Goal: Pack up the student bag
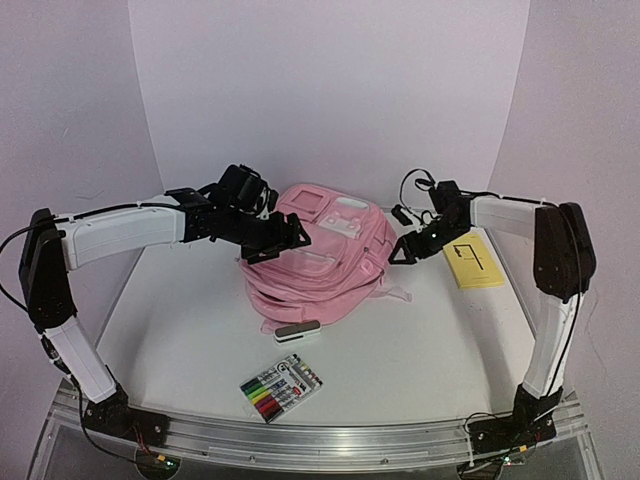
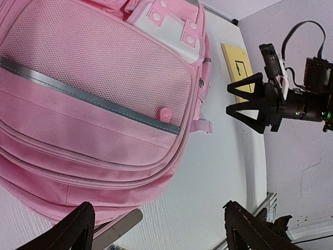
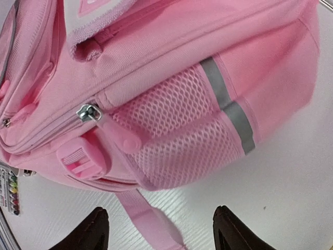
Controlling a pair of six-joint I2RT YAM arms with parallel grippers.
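A pink student bag [image 1: 345, 255] lies on the table, and its zip looks closed along the side in the right wrist view. Over its left part my left gripper [image 1: 285, 240] hangs open, nothing between its fingers. Just off the bag's right side, my right gripper [image 1: 402, 252] is open and empty. The right wrist view shows a zip pull [image 3: 122, 136], a mesh pocket [image 3: 182, 125] and a loose strap [image 3: 148, 224] beyond the fingers. A marker set [image 1: 281, 388] and a grey-white oblong case [image 1: 297, 331] lie in front of the bag.
A yellow book [image 1: 473, 265] with a dark mark lies at the table's right back, partly below the right arm. Bare table [image 1: 420, 350] extends at the front right, and more is free at the left. Walls close in both sides and the back.
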